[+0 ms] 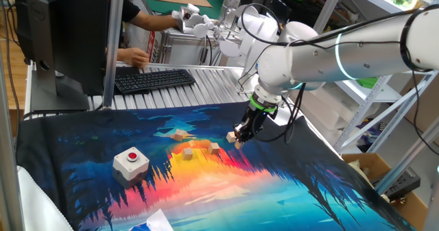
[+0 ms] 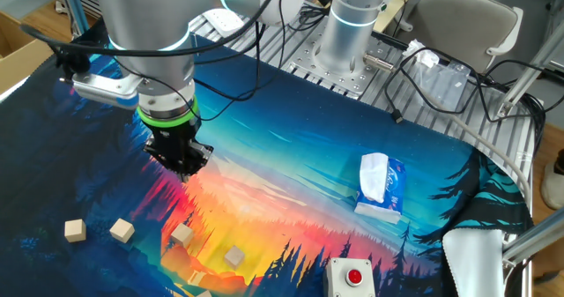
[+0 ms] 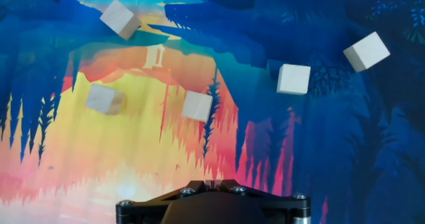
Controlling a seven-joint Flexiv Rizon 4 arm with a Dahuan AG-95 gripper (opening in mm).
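Several pale wooden cubes lie apart on a printed cloth. In the wrist view they are a far-left cube [image 3: 119, 19], a left cube [image 3: 103, 99], a middle cube [image 3: 197, 106], a right cube [image 3: 293, 79] and a far-right cube [image 3: 367, 52]. My gripper shows at the bottom edge, its fingertips drawn together with no cube between them. From the second exterior view, the gripper [image 2: 183, 177] points down above the cloth, clear of the nearest cube [image 2: 182, 234]. In the first exterior view the gripper [image 1: 240, 138] partly covers the cubes at the right of the group.
A grey box with a red button [image 1: 130, 166] stands on the cloth [image 1: 288, 190]. A blue tissue pack [image 2: 393, 191] lies nearer my base. Cables hang round the arm. A keyboard [image 1: 154, 81], a monitor and a person's arms are beyond the cloth.
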